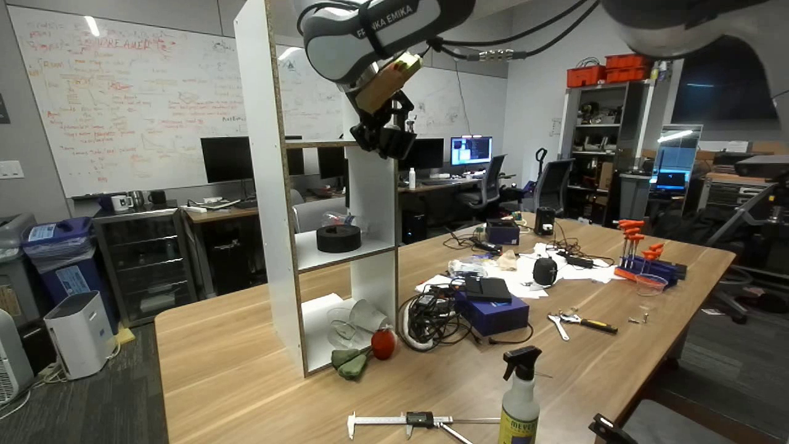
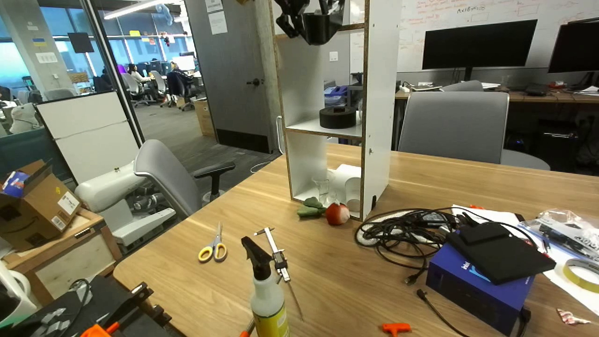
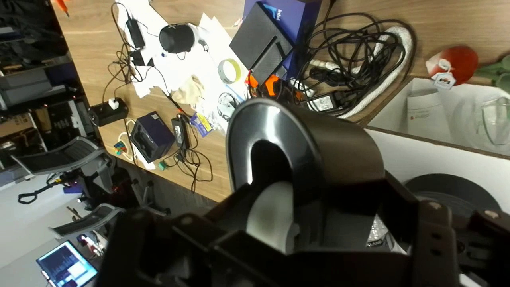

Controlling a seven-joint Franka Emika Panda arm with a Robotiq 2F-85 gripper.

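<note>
A black, glossy, rounded object [image 3: 344,143], cup-like with an arched opening, sits in my gripper, which is shut on it. Dark finger parts and the object's own body hide the exact contact. From exterior view 1, the gripper [image 1: 381,133] hangs high at the right side of the white shelf unit [image 1: 277,222], level with its upper board [image 1: 318,143]. In exterior view 2 the held black object [image 2: 320,29] overlaps the top opening; whether it is inside or in front cannot be told. On the middle board rests a black round object [image 1: 338,238].
Clear cups [image 1: 366,317] stand in the bottom compartment. A red round item [image 1: 383,344] and a green one [image 1: 351,364] lie before it. Coiled cables [image 1: 436,314] and a blue box [image 1: 492,312] crowd its right. A spray bottle [image 1: 521,403] and caliper [image 1: 420,419] are nearer.
</note>
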